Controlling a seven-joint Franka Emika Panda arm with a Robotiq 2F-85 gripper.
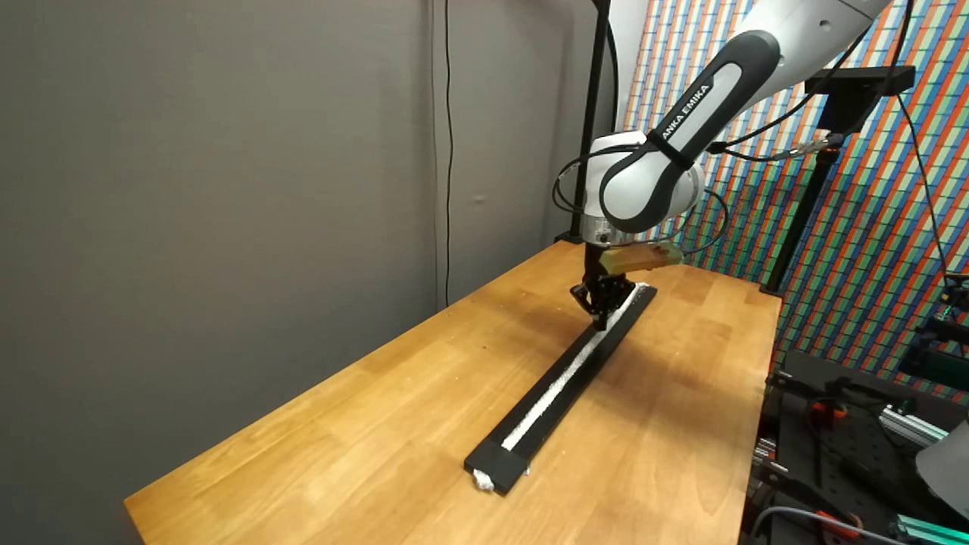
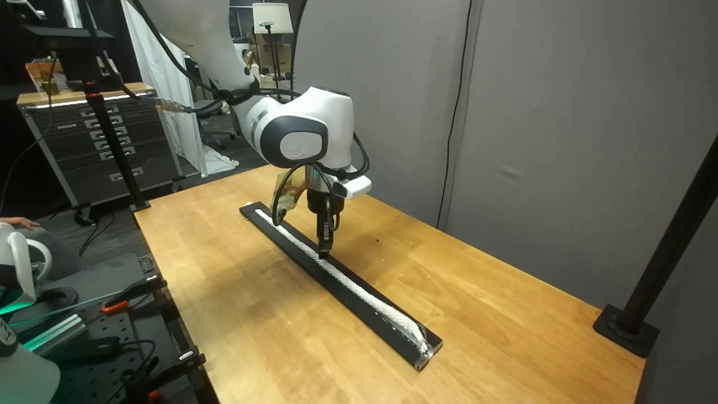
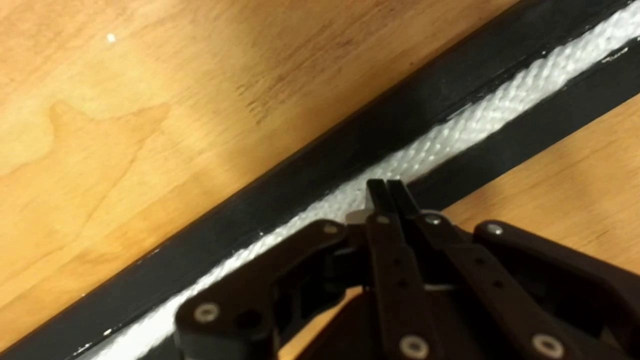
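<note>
A long black channel lies on the wooden table, with a white braided rope running along its groove. My gripper points down over the channel, its two black fingers pressed together side by side. In the wrist view the tips overlap the rope near its lower edge; whether they touch it cannot be told. Nothing shows between the fingers. Seen from the other side, the gripper stands over the far half of the channel. At the near end, a tuft of rope sticks out.
The wooden table is clear on both sides of the channel. A grey wall stands along one long side. Black posts rise at the table's edges, and clamps and tools lie on a dark bench beside it.
</note>
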